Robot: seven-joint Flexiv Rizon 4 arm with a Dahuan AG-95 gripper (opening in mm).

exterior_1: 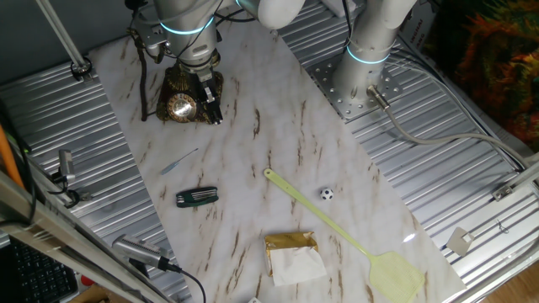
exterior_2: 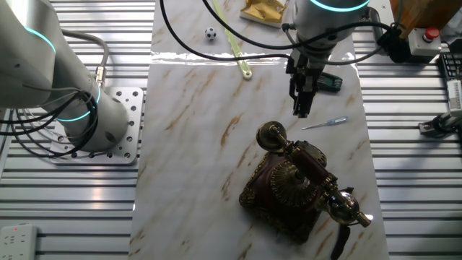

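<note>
An antique-style telephone with a dial (exterior_1: 182, 106) stands at the table's far end in exterior view 1. Its handset (exterior_2: 310, 167) lies across the top of its ornate brown body (exterior_2: 281, 198) in exterior view 2. My gripper (exterior_1: 216, 118) points down beside the phone in exterior view 1. From exterior view 2, the gripper (exterior_2: 301, 112) appears above the table between the phone and a dark green multi-tool (exterior_2: 329, 82). Its fingers look close together and dark, and the gap between them is unclear. I see no object at the fingertips.
A small screwdriver (exterior_1: 180, 161) lies near the multi-tool. Farther along are a yellow-green fly swatter (exterior_1: 396, 276), a small football (exterior_1: 327, 194) and a gold-and-white packet (exterior_1: 295, 259). A black cord (exterior_1: 144, 80) hangs beside the phone. The table's middle is largely clear.
</note>
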